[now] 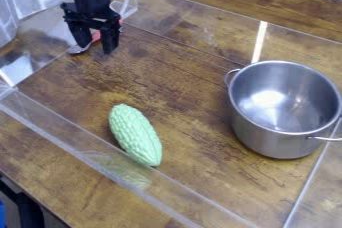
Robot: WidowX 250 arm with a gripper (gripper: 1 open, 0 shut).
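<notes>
The black gripper (94, 34) hangs low at the upper left of the wooden table (174, 82), over a small red and white object (83, 42) that it mostly hides; whether it grips that object is unclear. A pale green bitter melon (135, 134) lies at the lower middle, well away from the gripper. A large steel pot (274, 107) with two handles stands on the right.
Clear plastic barriers edge the work area on the left, front and right. The middle of the table between the gripper, melon and pot is bare wood.
</notes>
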